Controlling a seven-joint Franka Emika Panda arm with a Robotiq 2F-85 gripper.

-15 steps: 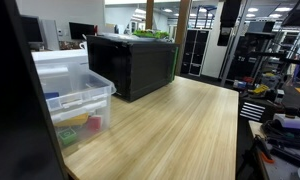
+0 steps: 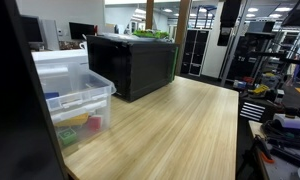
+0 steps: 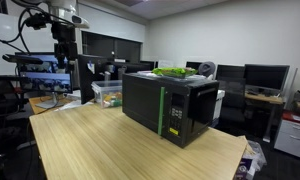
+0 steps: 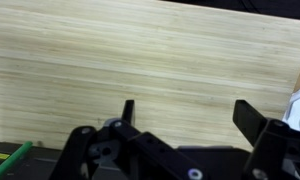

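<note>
My gripper is open above the bare wooden table (image 4: 160, 70), its two dark fingers far apart with only tabletop showing between them. In exterior view 2 the gripper (image 3: 66, 62) hangs high over the far left part of the table. Only a dark piece of the gripper (image 2: 226, 38) shows at the top of exterior view 1. A black microwave (image 3: 142, 105) with a green strip down its front stands on the table, well away from the gripper.
A clear plastic bin (image 2: 82, 105) holding several colored items stands beside the microwave. Something bright green (image 3: 175, 72) lies on the microwave's top. The tabletop (image 3: 85, 140) in front of the microwave is clear.
</note>
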